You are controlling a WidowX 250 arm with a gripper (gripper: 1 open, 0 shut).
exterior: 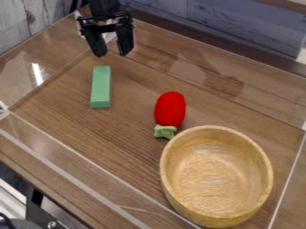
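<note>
My black gripper (pixel 106 43) hangs at the top left of the wooden surface, open, with nothing visible between its fingers. Below it lies a long green block (pixel 102 87). Right of centre is a red oval object (pixel 170 109) with a small green piece (pixel 165 131) at its lower end. A large tan bowl (pixel 216 174) fills the lower right.
The wooden surface (pixel 239 63) is bare across the top right and the lower left. A pale raised edge runs along the back and upper left.
</note>
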